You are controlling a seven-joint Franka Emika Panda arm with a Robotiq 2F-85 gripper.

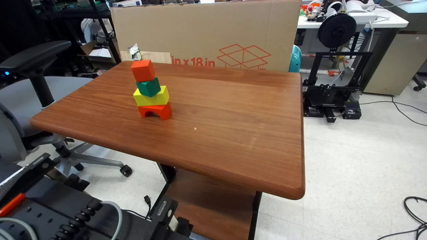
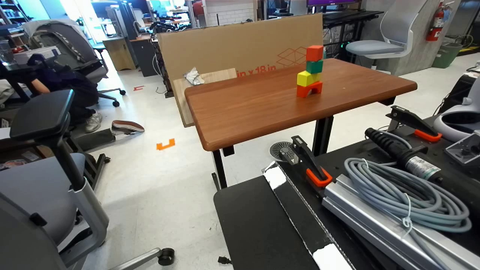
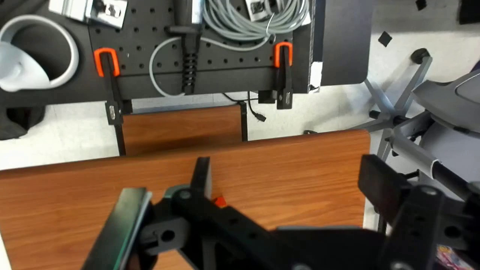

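Four-tiered and standing by itself, a block stack rises from the left part of the wooden table in exterior view 1. At its bottom is an orange-red arch block, bearing a yellow block. A green block rests on the yellow one, and an orange-red cube tops it, slightly offset. Exterior view 2 shows the same top cube. In the wrist view my gripper is open, its fingers wide apart. A small orange-red piece shows beside the left finger; the rest is hidden.
A large cardboard sheet stands behind the table. The table's right part is bare. A dark bench with orange-tipped clamps and coiled grey cable lies on the near side. Office chairs stand around.
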